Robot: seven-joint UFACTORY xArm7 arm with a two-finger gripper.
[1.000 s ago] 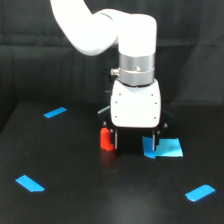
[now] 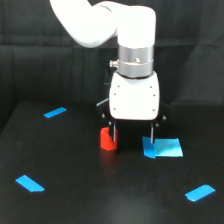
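My gripper (image 2: 133, 137) hangs over the dark table, pointing down, with its two thin dark fingers set wide apart. Nothing shows between them. A small red object (image 2: 107, 140) stands beside the left finger, which overlaps it in this view; whether they touch I cannot tell. Near the right finger is a blue object (image 2: 149, 150), with a flat light blue piece (image 2: 168, 147) adjoining it on the right.
Blue strips mark the black table at the back left (image 2: 55, 112), the front left (image 2: 30, 184) and the front right (image 2: 200, 192). Both the left side and the front middle of the table are clear.
The hand sits slightly higher in the view and a touch further left than a second ago. The red and blue objects look unmoved.
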